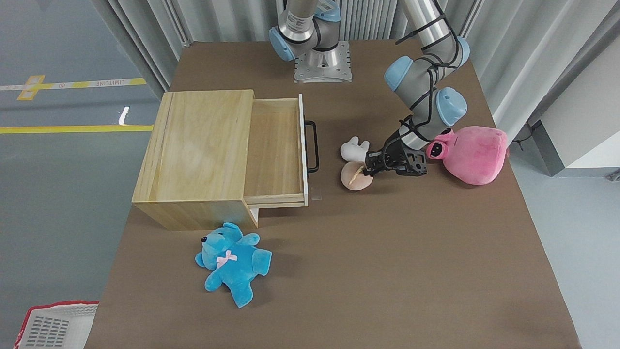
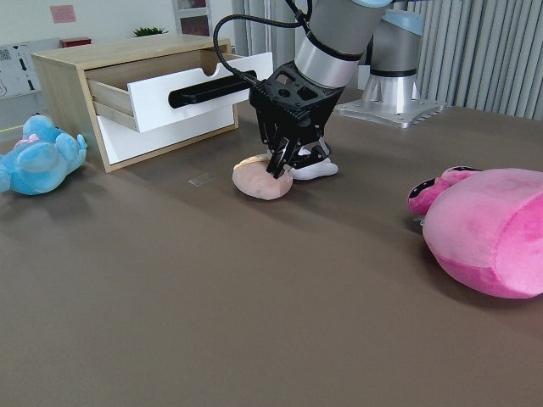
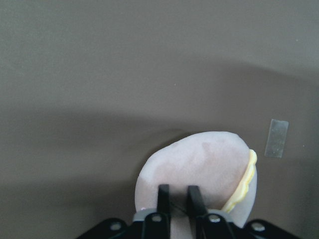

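Observation:
The black gripper (image 1: 369, 170) points down at a small plush toy (image 1: 355, 179) with a pale peach round body and yellow trim, white ears behind it, lying right of the wooden drawer unit (image 1: 203, 145). In the wrist view both fingertips (image 3: 178, 191) are over the peach part (image 3: 209, 159), a narrow gap between them; whether they grip fabric is unclear. The drawer (image 1: 273, 151) stands open and empty, its black handle (image 1: 314, 148) facing the toy.
A blue teddy bear (image 1: 235, 264) lies in front of the drawer unit. A pink plush (image 1: 471, 157) sits right of the gripper. The base of the robot's own arm (image 1: 322, 70) stands behind. The front right of the table (image 1: 436, 273) is clear.

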